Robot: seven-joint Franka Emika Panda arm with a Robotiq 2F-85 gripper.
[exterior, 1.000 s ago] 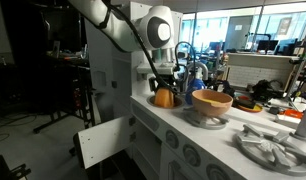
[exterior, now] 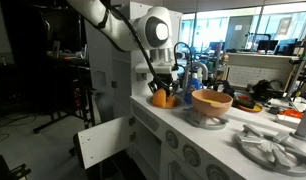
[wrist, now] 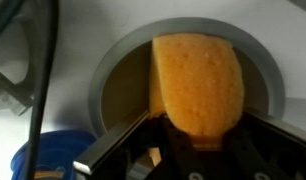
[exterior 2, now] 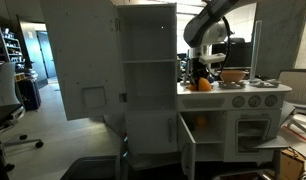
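Observation:
An orange block that looks like a sponge point(wrist: 198, 85) stands between the fingers of my gripper, which is shut on it. Beneath it in the wrist view is a round hollow with a grey rim point(wrist: 105, 85) and a brownish inside. From exterior view 1, the sponge point(exterior: 161, 98) shows bright orange under the gripper at the left end of the counter. Exterior view 2 also has the sponge point(exterior 2: 204, 86) low under the arm, near the counter's left end. The fingertips are partly hidden in both exterior views.
An orange-tan bowl point(exterior: 211, 102) sits on a burner just right of the arm. A second burner point(exterior: 271, 150) lies nearer the front. Something blue point(wrist: 55, 152) is close to the round rim. A white cabinet door point(exterior: 105, 140) stands open at the counter's left.
The orange under the gripper shows brighter and slightly further left than a second ago. The arm has shifted only a little; the bowl and burners are unmoved.

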